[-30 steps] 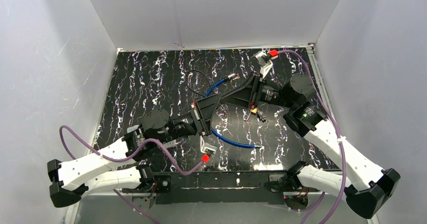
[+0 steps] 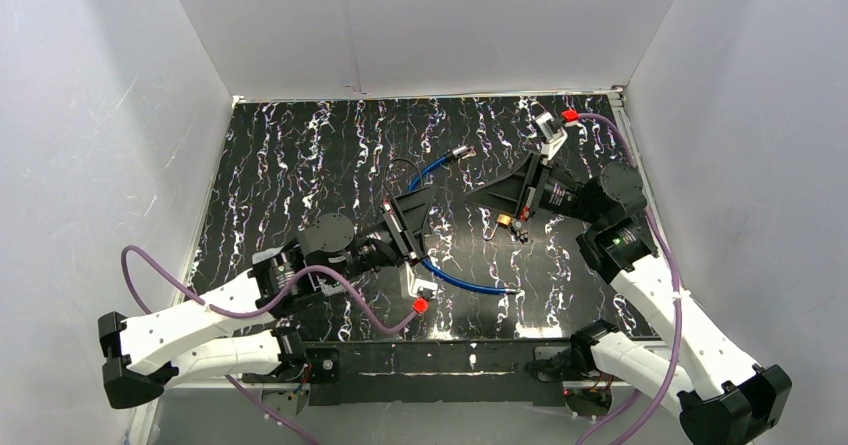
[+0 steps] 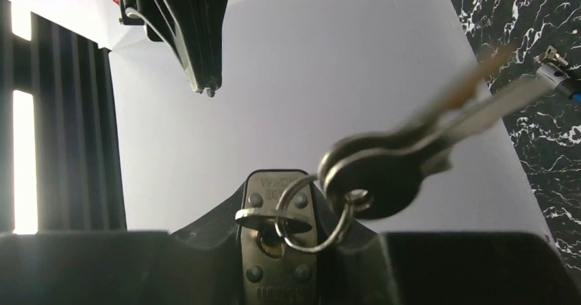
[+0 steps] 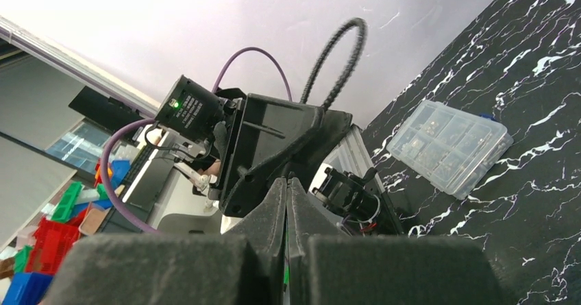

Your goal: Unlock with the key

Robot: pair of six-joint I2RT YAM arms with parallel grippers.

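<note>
A metal padlock (image 3: 279,267) is clamped between the fingers of my left gripper (image 2: 432,194), its keyhole face showing in the left wrist view. One key (image 3: 264,218) stands edge-on in the keyhole. From its ring (image 3: 336,240) two loose keys (image 3: 384,178) stick out to the right, blurred at their blades. A dark braided cable loop (image 4: 355,27) rises beside the left gripper in the right wrist view. My right gripper is shut, its tips meeting with nothing visible between them. From above, it points at the left gripper across a small gap.
On the black marbled table lie a blue cable (image 2: 465,284) and a small brass padlock (image 2: 504,221) with keys, partly below the right gripper. A clear compartment box (image 4: 449,147) shows in the right wrist view. The back of the table is mostly clear.
My right gripper has drawn back to the right, opening a gap where the two grippers met from above. The left arm has shifted only slightly, and the thin dark loop beside it has changed position.
</note>
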